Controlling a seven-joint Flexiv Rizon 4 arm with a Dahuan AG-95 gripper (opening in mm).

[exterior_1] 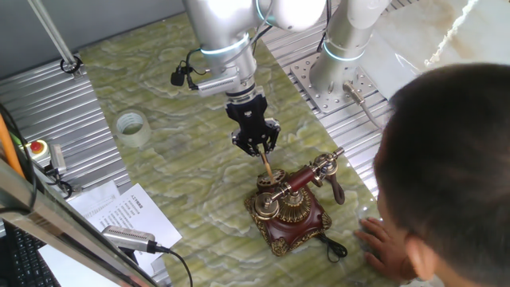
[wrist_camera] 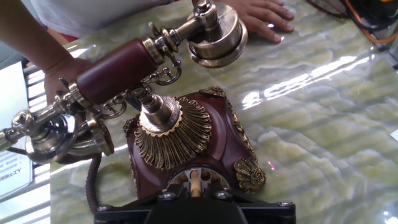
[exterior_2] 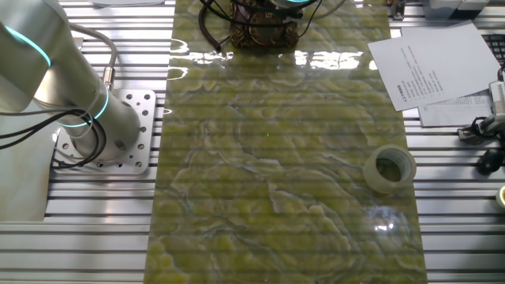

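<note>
A dark red and brass antique-style telephone [exterior_1: 291,211] stands on the green marbled mat, its handset [wrist_camera: 118,71] resting across the cradle. Above the dial [exterior_1: 271,178] my gripper [exterior_1: 261,150] points down, shut on a thin wooden stick [exterior_1: 267,164]. The stick's lower end is at the dial; whether it sits in a finger hole is hard to tell. From the wrist, the stick [wrist_camera: 195,184] shows between the fingers, in front of the dial's holes, with most of the dial hidden. In exterior view 2 only the telephone's base [exterior_2: 264,33] shows, at the top edge.
A person [exterior_1: 446,159] leans in at the right, one hand [exterior_1: 384,245] flat on the mat beside the telephone. A tape roll [exterior_1: 133,129] lies on the mat, and papers [exterior_1: 135,219] lie at the left. The mat's middle [exterior_2: 276,158] is clear.
</note>
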